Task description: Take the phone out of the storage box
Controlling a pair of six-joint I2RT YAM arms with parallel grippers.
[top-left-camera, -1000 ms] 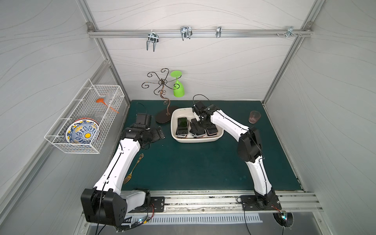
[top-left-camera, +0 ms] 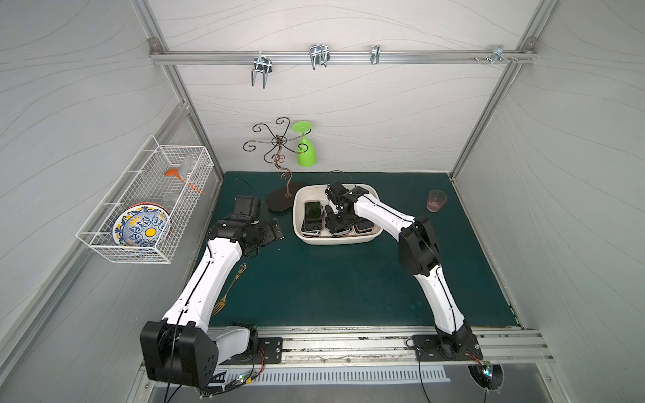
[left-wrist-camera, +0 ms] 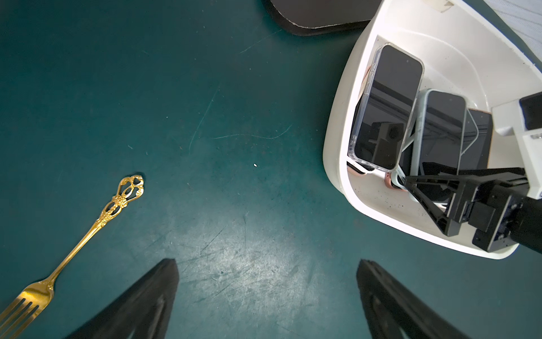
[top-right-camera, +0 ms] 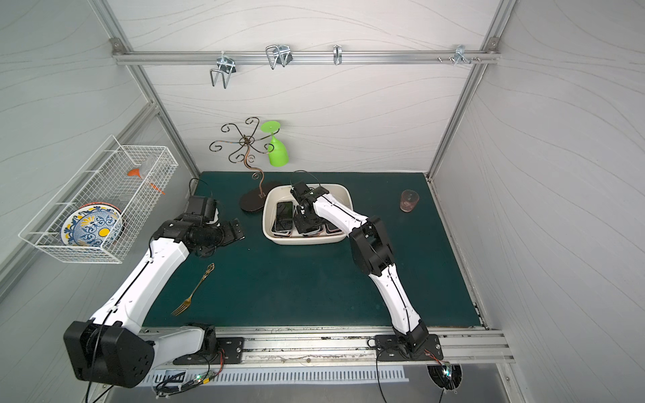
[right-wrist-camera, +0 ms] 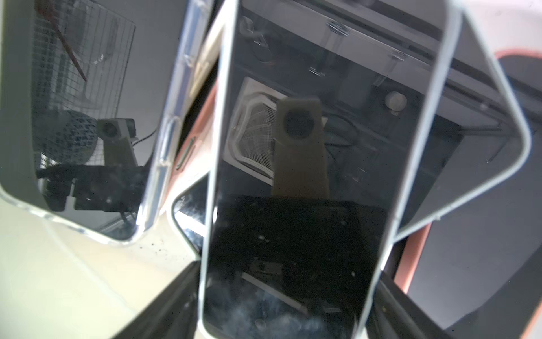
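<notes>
Several phones lie in the white storage box (top-left-camera: 337, 241), some stacked across each other. In the right wrist view, my right gripper is part open over the middle phone (right-wrist-camera: 316, 169), a dark-screened one with a pale frame. One finger (right-wrist-camera: 172, 305) is at its left edge and the other at its right edge; whether they press on it cannot be told. Left of it lies another phone (right-wrist-camera: 96, 84) in a clear case. My left gripper stands open and empty above the bare table, left of the box.
A gold fork (left-wrist-camera: 84, 243) lies on the table by my left arm. Behind the box's left end stands a metal rack (top-left-camera: 281, 194) with a green cup (top-left-camera: 306, 153). A small glass (top-left-camera: 436, 200) is far right. The table's front middle is clear.
My right arm has shifted slightly left and its gripper has moved a little over the phones in the box. My left arm and the box have stayed still.
</notes>
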